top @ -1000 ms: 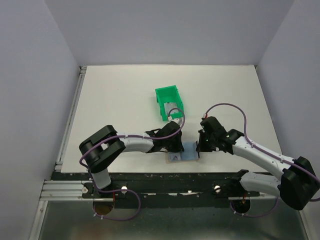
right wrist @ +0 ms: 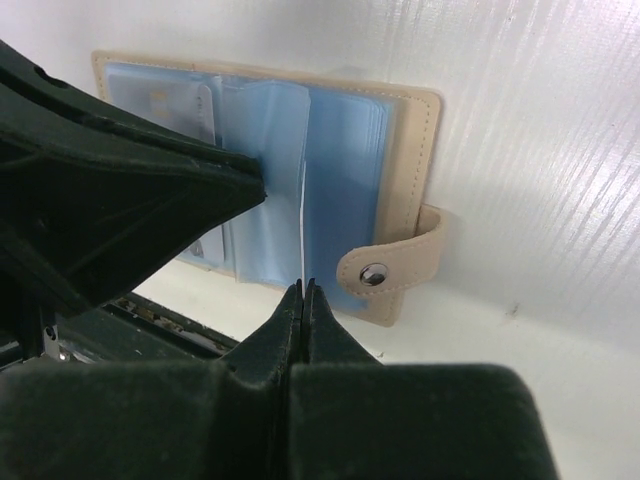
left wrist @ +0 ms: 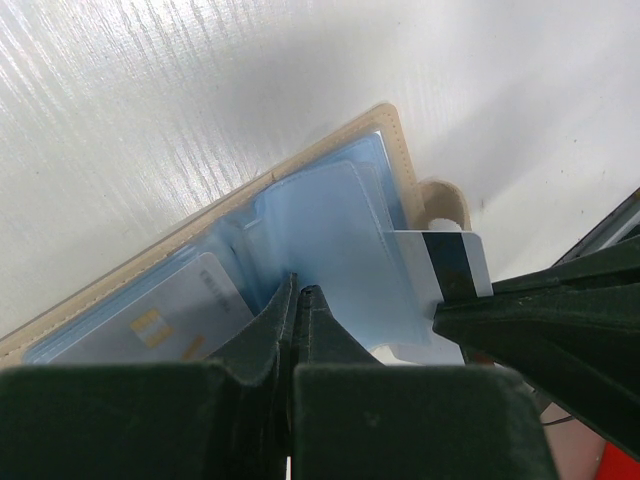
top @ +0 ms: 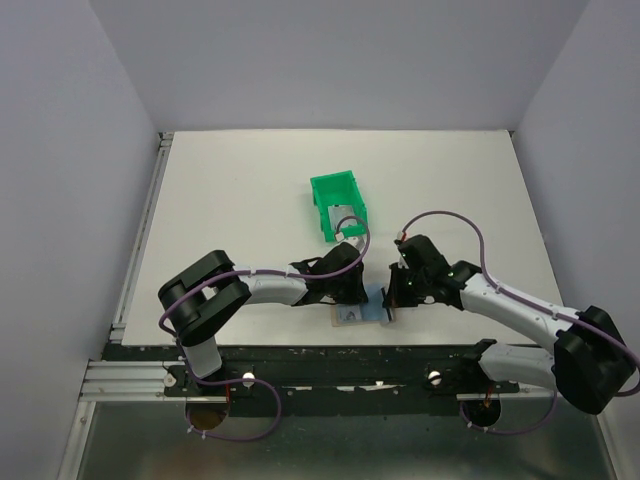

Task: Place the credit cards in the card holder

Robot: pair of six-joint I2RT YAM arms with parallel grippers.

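Note:
The open card holder (right wrist: 405, 165) lies near the table's front edge, tan with blue sleeves, with a snap strap. A grey card (right wrist: 175, 115) is in its left sleeves. My left gripper is shut over the holder, resting at the sleeves. My right gripper is shut on a white card, whose edge stands along its tips. In the left wrist view a white card with a black stripe (left wrist: 440, 260) shows beside the right gripper's fingers, partly hidden.
A green box (top: 320, 188) with cards inside stands behind the holder. The table is clear around both, with its front edge close below the holder.
My right gripper has moved slightly left over the holder. The left arm looks unchanged.

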